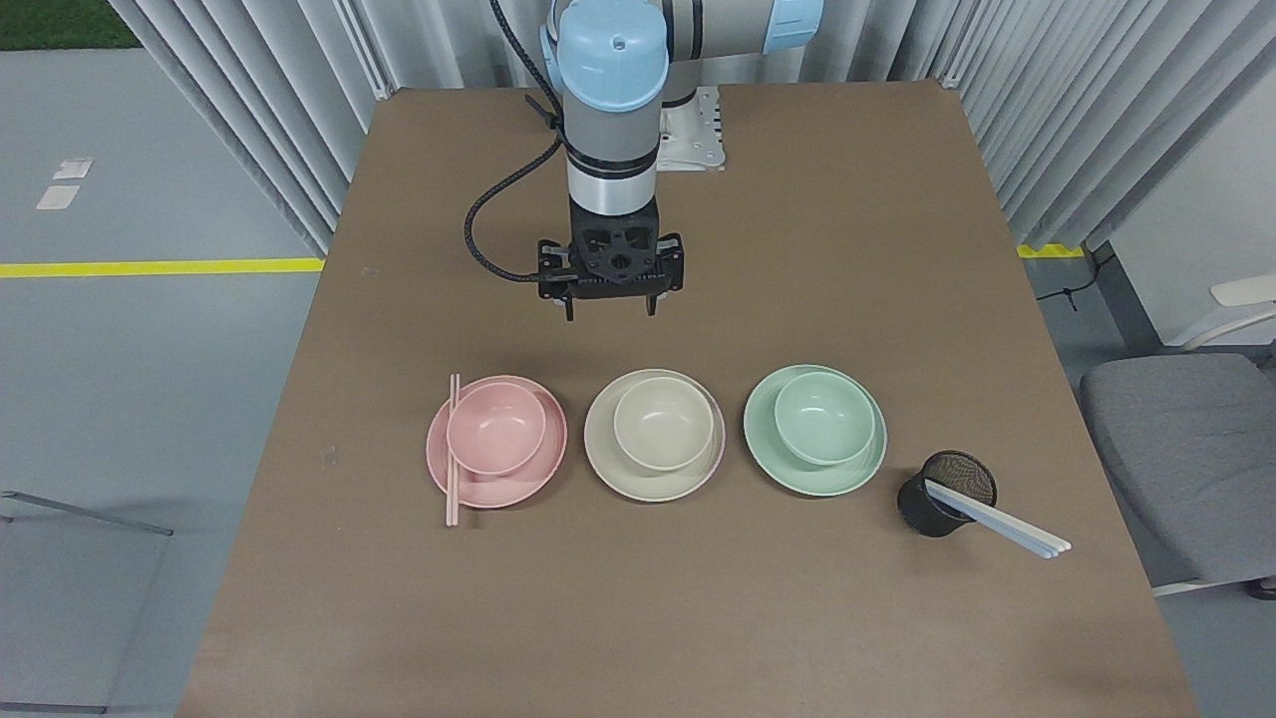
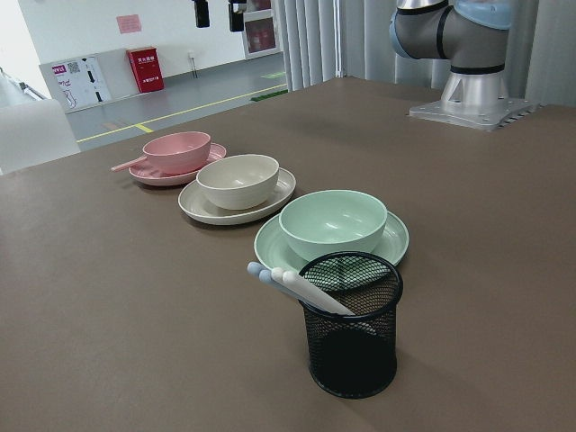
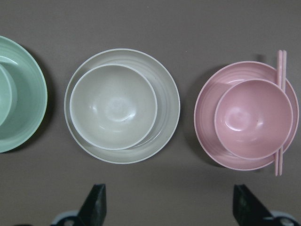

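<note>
Three bowl-on-plate sets stand in a row: a pink bowl (image 1: 496,425) on a pink plate (image 1: 526,479), a cream bowl (image 1: 664,421) on a cream plate (image 1: 646,481), a green bowl (image 1: 825,419) on a green plate (image 1: 778,461). Pink chopsticks (image 1: 452,479) rest across the pink plate's outer side. A black mesh cup (image 2: 351,360) holds pale chopsticks (image 1: 999,519) leaning out. My gripper (image 1: 610,309) hangs open and empty above the table, behind the plates; in the wrist view its fingers are wide apart below the sets.
The brown table (image 1: 670,610) is clear in front of and behind the row. My arm's base plate stands at the back edge. A grey chair (image 1: 1184,467) is beside the table's right side.
</note>
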